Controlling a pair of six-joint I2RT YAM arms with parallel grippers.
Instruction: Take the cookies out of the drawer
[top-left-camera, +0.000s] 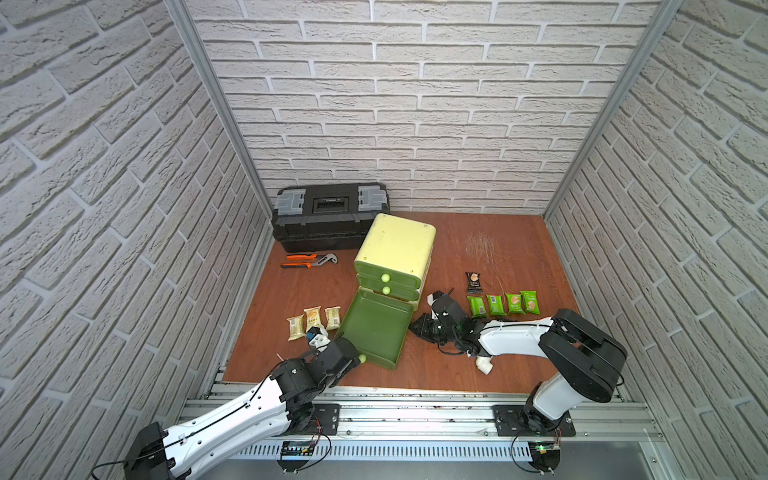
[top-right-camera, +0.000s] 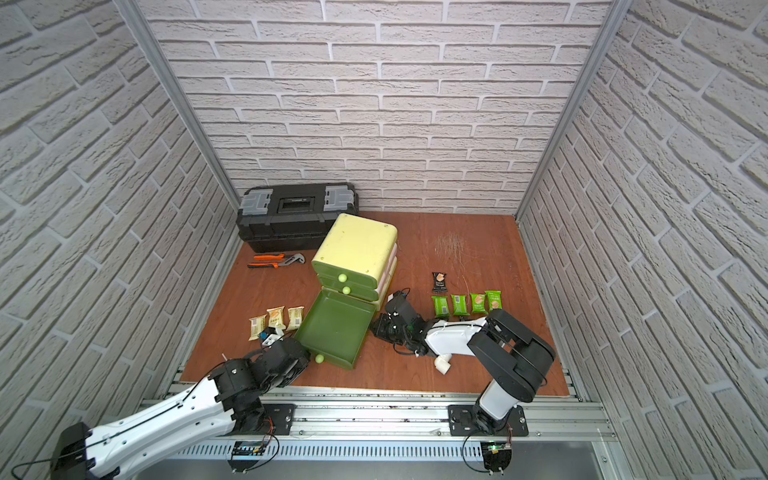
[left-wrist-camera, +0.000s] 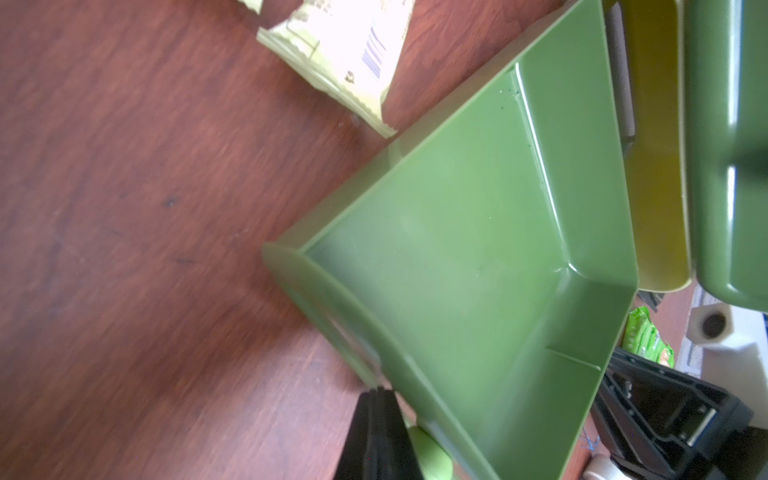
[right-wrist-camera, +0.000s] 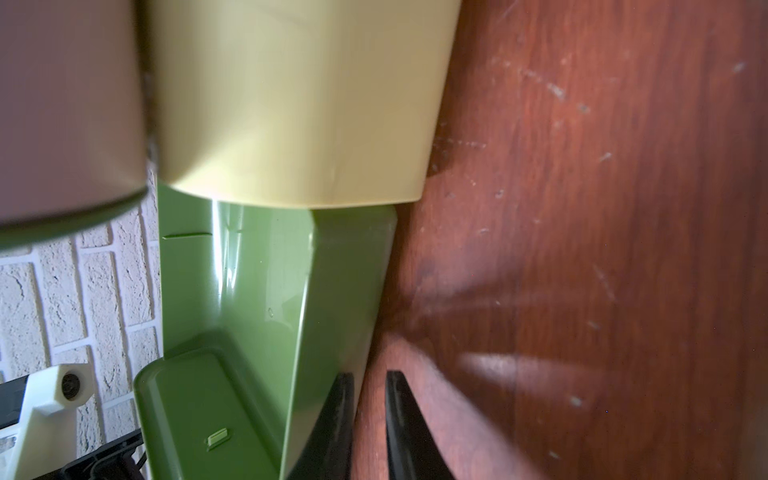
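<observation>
The green drawer (top-left-camera: 376, 324) is pulled out of the cabinet (top-left-camera: 396, 244), and its visible inside (left-wrist-camera: 472, 232) is bare. At the drawer's front panel, beside the round pale-green knob (left-wrist-camera: 430, 456), my left gripper is shut with nothing showing between its fingers. Along the drawer's right side wall (right-wrist-camera: 344, 296), on the outside, sits my right gripper. Its fingertips are a small gap apart and I see nothing between them. Which packets are the cookies cannot be told; pale packets (top-left-camera: 313, 317) lie left of the drawer.
Several green packets (top-left-camera: 496, 305) and a black packet (top-left-camera: 473, 282) lie on the right. Behind are a black toolbox (top-left-camera: 331, 217) and orange-handled pliers (top-left-camera: 308, 260). A small white object (top-left-camera: 484, 365) lies near the right arm. The table's back right is clear.
</observation>
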